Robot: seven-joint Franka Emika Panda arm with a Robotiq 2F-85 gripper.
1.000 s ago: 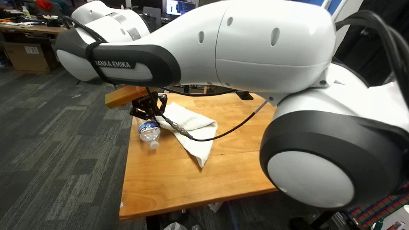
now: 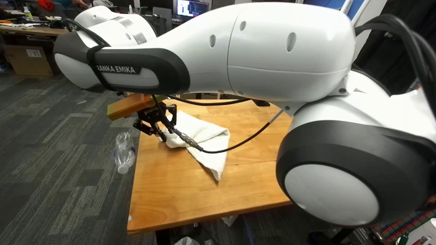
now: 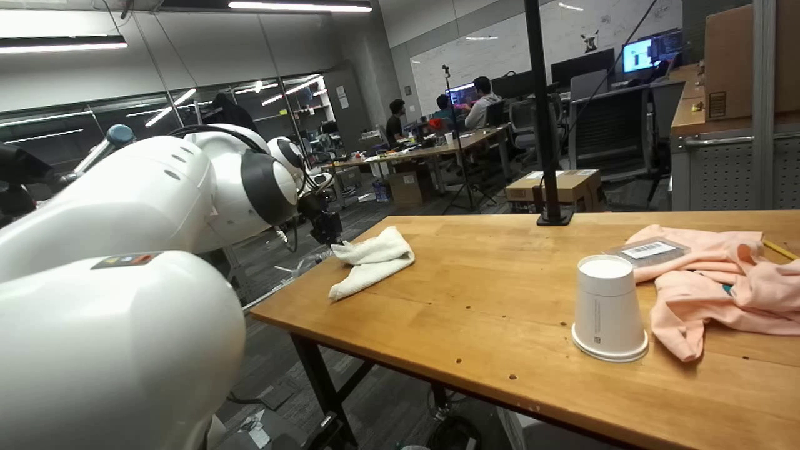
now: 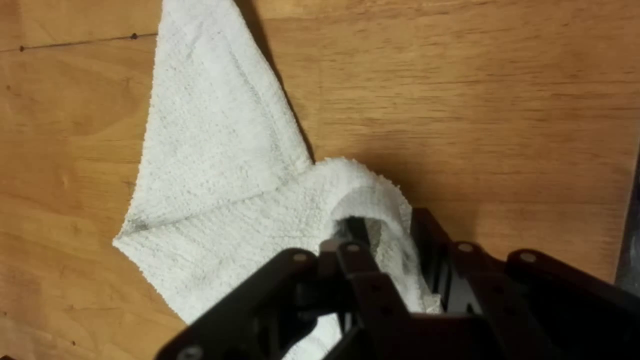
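Observation:
A white towel (image 4: 210, 126) lies folded and crumpled on the wooden table (image 2: 171, 196). My gripper is low over one end of it, fingers open, and a raised fold of the towel rises between the fingers in the wrist view. In the first exterior view a clear plastic bottle (image 2: 124, 154) shows beyond the table's left edge, against the floor. From the second exterior view, the gripper (image 3: 330, 239) is at the towel's far-left end, by the table edge; the fingertips' exact contact with the cloth cannot be made out.
At the table's other end stand a white cup (image 3: 609, 311), upside down, and a peach cloth (image 3: 724, 300) with a flat clear package (image 3: 650, 252) on it. A black post (image 3: 551, 165) rises at the back edge. The table's middle is bare.
The bottle was on the table beside the gripper and towel; now it is past the left edge. My gripper has shifted slightly left and lower. The towel's near end is more bunched.

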